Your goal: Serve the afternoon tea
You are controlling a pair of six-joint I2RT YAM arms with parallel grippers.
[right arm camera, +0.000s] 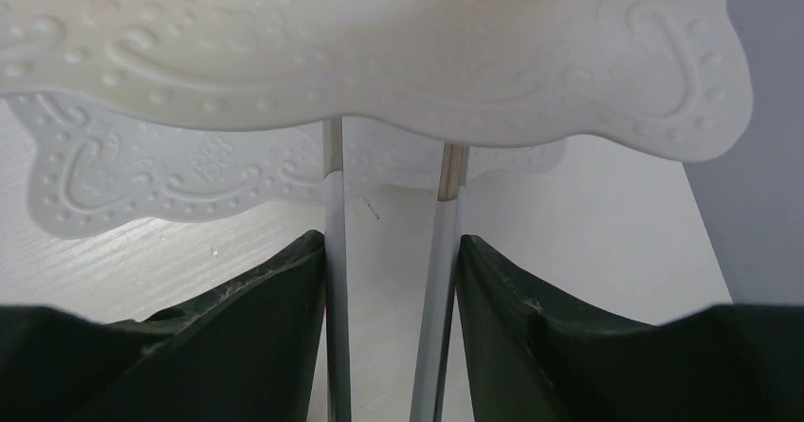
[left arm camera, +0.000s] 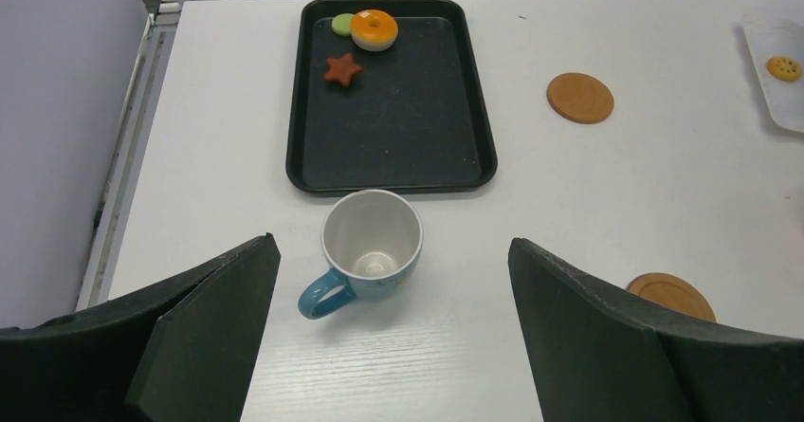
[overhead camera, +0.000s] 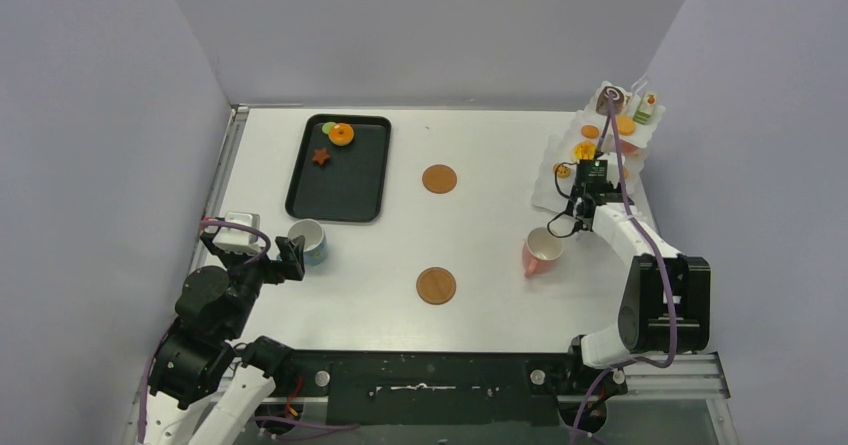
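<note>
In the right wrist view, my right gripper has a pair of grey tongs [right arm camera: 337, 280] between its fingers, their two arms spread apart. The tong tips pass beneath the edge of an upper white tier [right arm camera: 398, 71] and are hidden there; a lower white tier [right arm camera: 199, 171] shows below it. From above, this gripper [overhead camera: 583, 190] is over the front of the tiered dessert stand [overhead camera: 548, 190]. My left gripper is open and empty, on either side of a white cup [left arm camera: 374, 237] with a blue handle. The black tray [left arm camera: 389, 147] holds an orange doughnut [left arm camera: 374, 30], a green piece [left arm camera: 342, 25] and a brown star [left arm camera: 343, 70].
A pink cup [overhead camera: 541, 253] stands close in front of the right gripper. Two round wooden coasters, a far coaster [overhead camera: 439, 178] and a near coaster [overhead camera: 436, 285], lie mid-table with clear white surface around them. Grey walls enclose the table's sides and back.
</note>
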